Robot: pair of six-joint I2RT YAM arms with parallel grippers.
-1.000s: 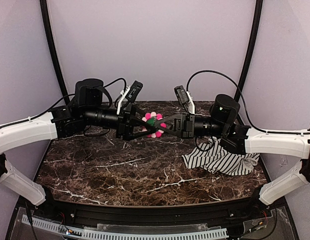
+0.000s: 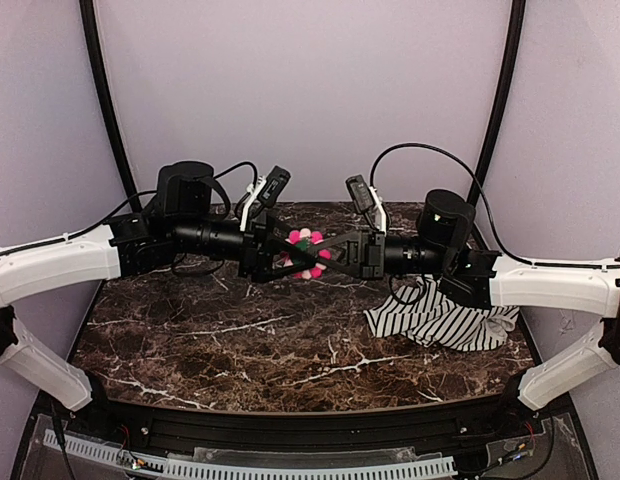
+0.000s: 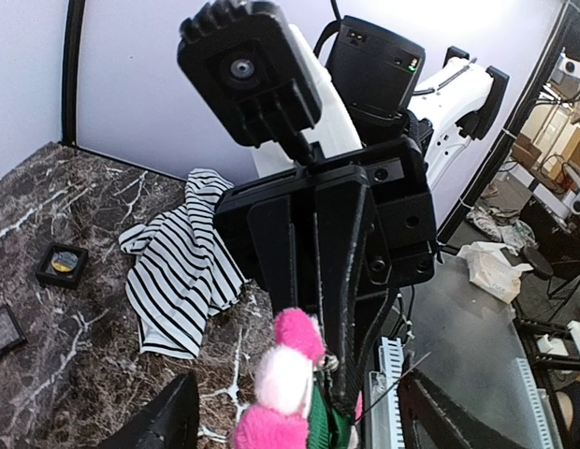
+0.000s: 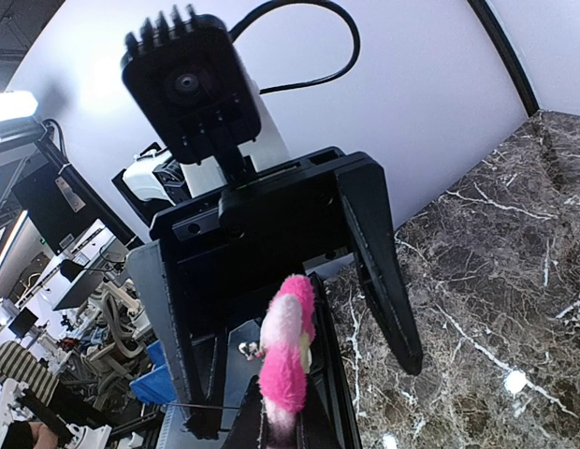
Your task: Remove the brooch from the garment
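Note:
A pink and white flower brooch point(image 2: 306, 262) with a green centre hangs in the air between the two grippers. My right gripper point(image 2: 335, 252) is shut on it; in the left wrist view the brooch point(image 3: 271, 430) sits at that gripper's tips, with a thin pin sticking out. My left gripper point(image 2: 295, 258) is around the brooch from the other side, its fingers apart, part open, as the right wrist view shows. The striped garment point(image 2: 440, 322) lies crumpled on the table's right, apart from the brooch.
The dark marble table point(image 2: 220, 350) is clear in the middle and front. In the left wrist view a small black square object point(image 3: 61, 265) lies on the table near the garment. Walls stand at the back and both sides.
My left arm has shifted very slightly down and to the right. The right gripper and the brooch look almost unchanged.

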